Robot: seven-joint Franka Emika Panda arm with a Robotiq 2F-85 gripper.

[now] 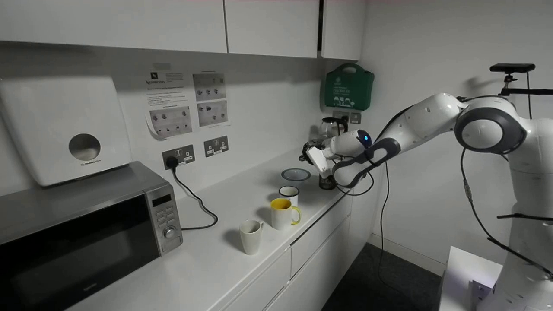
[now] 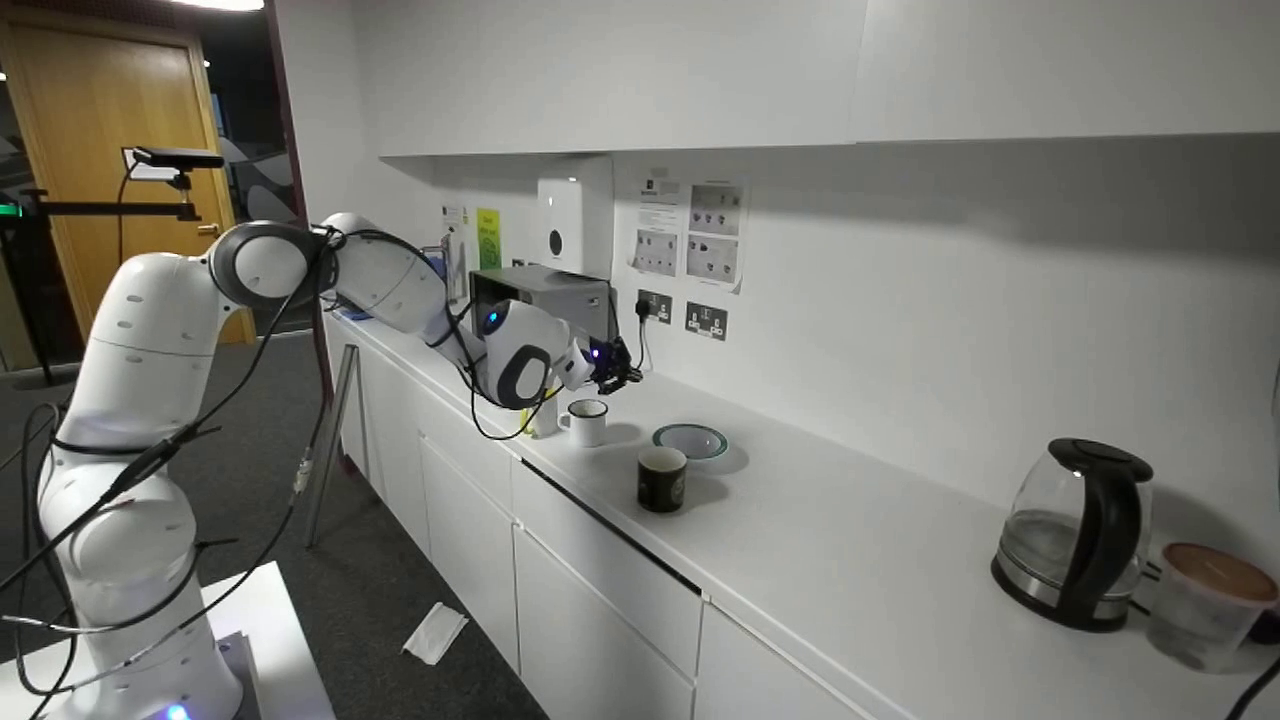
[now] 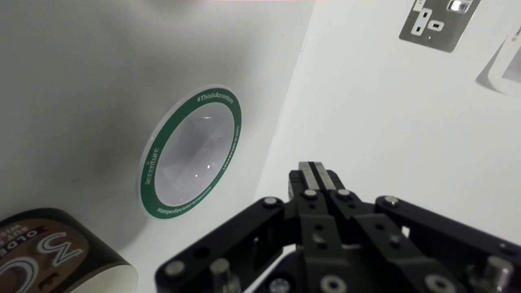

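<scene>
In the wrist view my gripper is shut, its two fingertips pressed together with nothing showing between them. It hangs in the air above the counter; in exterior view 2 the gripper (image 2: 633,374) sits above and behind the white mug (image 2: 584,422) with a dark rim. A shallow bowl (image 3: 198,146) with a green lettered rim lies on the counter, apart from my fingers. Close by stands a dark mug (image 2: 661,480) with a printed label. Farther along are a white mug with yellow inside (image 1: 282,215) and a tall cream mug (image 1: 251,237).
A microwave (image 1: 93,217) fills one end of the counter, its cable trailing to a wall socket (image 1: 178,155). At the other end stand a glass kettle (image 2: 1068,534) and a clear tub (image 2: 1209,606). Bare counter (image 2: 828,528) lies between bowl and kettle.
</scene>
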